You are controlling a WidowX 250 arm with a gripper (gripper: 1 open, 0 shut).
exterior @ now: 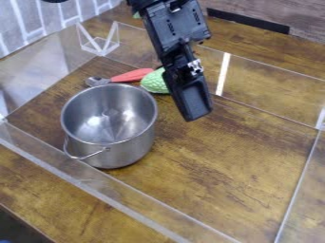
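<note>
My black gripper (pixel 191 95) reaches down from the top centre, angled over the table right of a steel pot (pixel 109 123); it looks shut, with nothing seen between its fingers. The pot stands upright with its wire handle hanging at the near side, and looks empty. Behind it lie a green textured object (pixel 156 83), partly hidden by the gripper, and a red-handled utensil (pixel 127 76) with a metal head.
The wooden table (pixel 241 171) is clear right of and in front of the pot. Transparent walls or strips border the area on the left, front, back and right.
</note>
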